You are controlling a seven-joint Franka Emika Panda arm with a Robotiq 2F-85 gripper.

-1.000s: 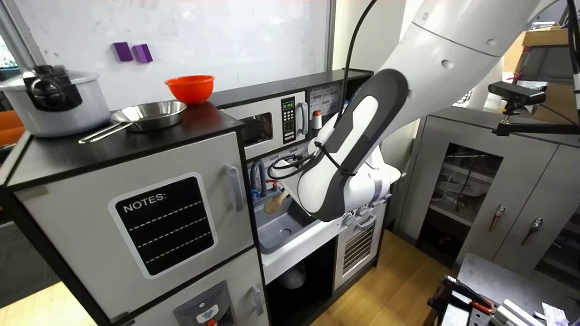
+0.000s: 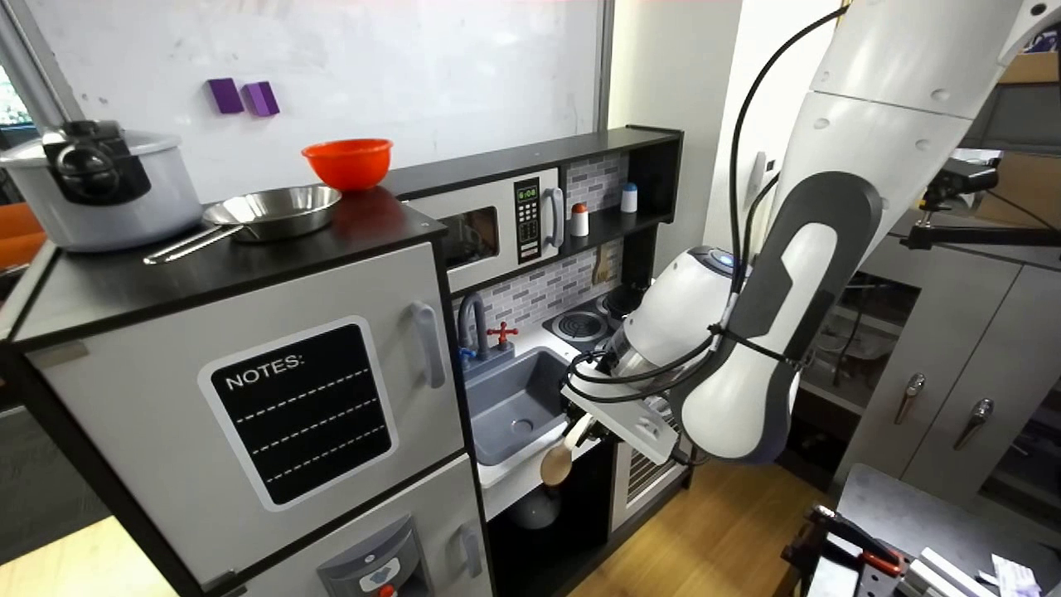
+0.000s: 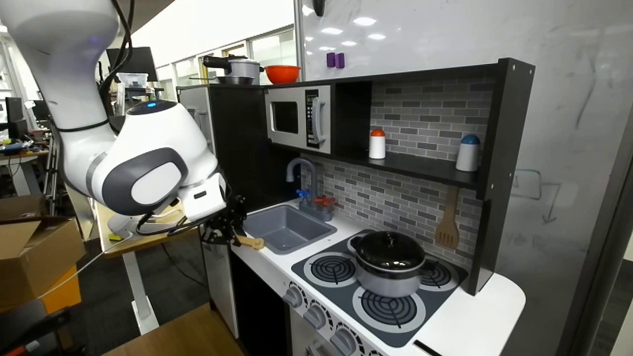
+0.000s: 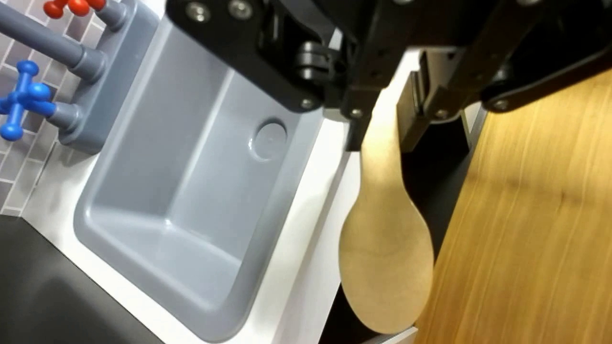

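A light wooden spoon (image 4: 385, 258) is held by its handle in my gripper, which is shut on it. The spoon's bowl points away from the fingers and hangs free. In the first exterior view the spoon (image 2: 557, 463) is tilted downward in front of the sink counter's front edge. From the other side, its tip (image 3: 255, 243) shows near the corner of the sink (image 3: 285, 228), on the room side. The basin (image 4: 189, 189) looks empty in the wrist view, with its drain visible. Most of the handle is hidden by the gripper.
A lidded pot (image 3: 388, 261) stands on the stove. A wooden spatula (image 3: 449, 222) hangs on the brick wall. The faucet (image 3: 299, 172) rises behind the sink, and the tall fridge (image 2: 298, 398) stands beside it. Open wooden floor (image 4: 533, 229) lies in front.
My arm has drawn back from the kitchen toward the room. The spoon moved from over the sink, near the faucet, to in front of the counter edge, lower and to the right.
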